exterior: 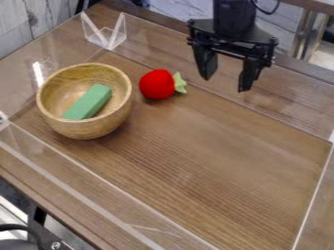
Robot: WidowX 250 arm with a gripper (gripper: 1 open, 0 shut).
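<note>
My black gripper (231,66) hangs over the back of the table at upper centre right, fingers pointing down, apparently open with nothing seen between them. To its left and lower lies a red round object with green leaves (158,85), like a tomato or strawberry. At the left is a wooden bowl (108,119) with a green block (85,106) inside it.
The wooden table (196,176) is clear across the front and right. A clear plastic object (107,31) stands at the back left. The table's edges show at the right and at the lower left, where a dark cable or part lies.
</note>
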